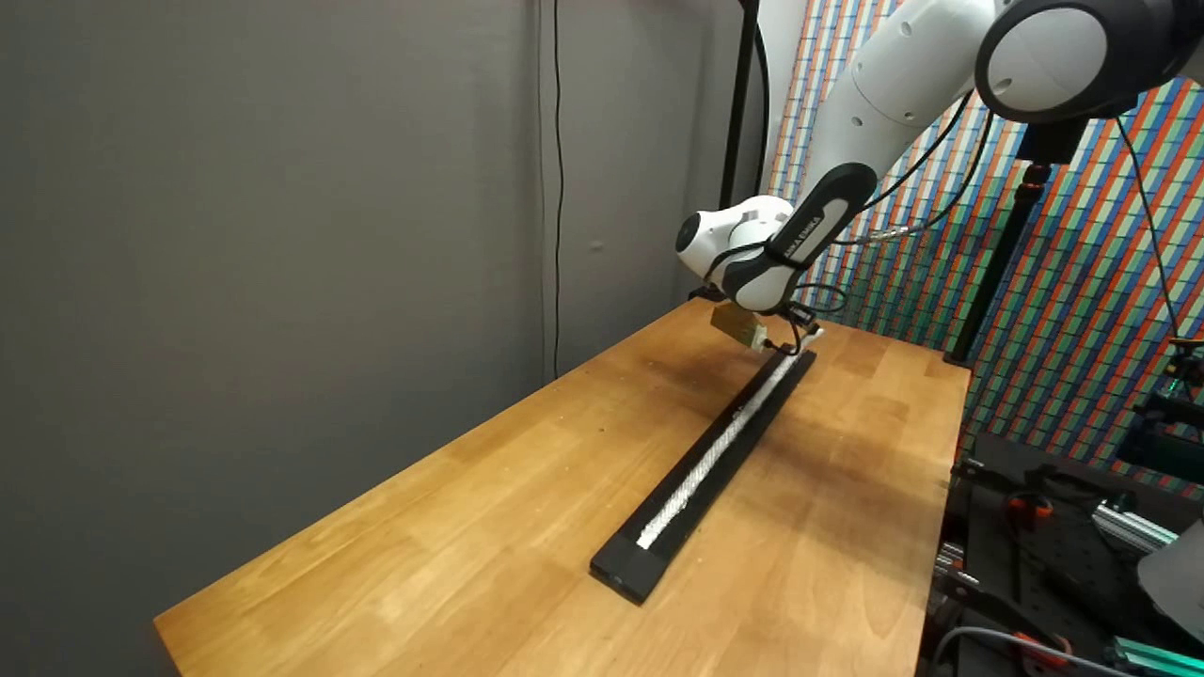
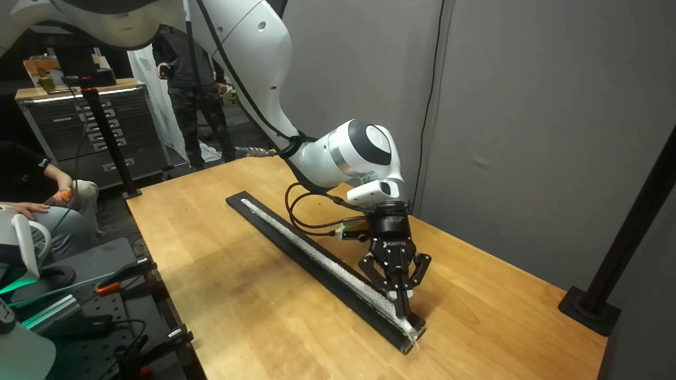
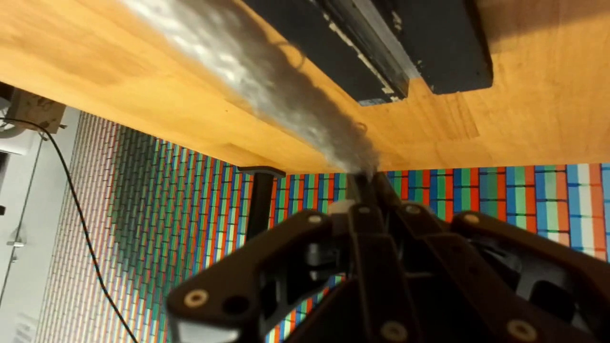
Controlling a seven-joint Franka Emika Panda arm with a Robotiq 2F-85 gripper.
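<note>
A white braided rope (image 1: 697, 476) runs lengthwise along a long black grooved bar (image 1: 635, 564) on the wooden table. My gripper (image 2: 402, 313) is shut on the rope near one end of the bar, pointing downward. In the wrist view the rope (image 3: 297, 103) stretches to the fingertips of the gripper, and the black bar (image 3: 354, 74) with its open groove shows beside it. From exterior view 2 the rope (image 2: 329, 266) looks to lie along the groove, with frayed strands at the held end. Whether it sits fully down in the groove at that end, I cannot tell.
The wooden table (image 1: 485, 508) is otherwise bare on both sides of the bar. A black stand (image 2: 589, 313) rises at the table's far right in exterior view 2. Cables (image 2: 304, 215) loop beside the wrist.
</note>
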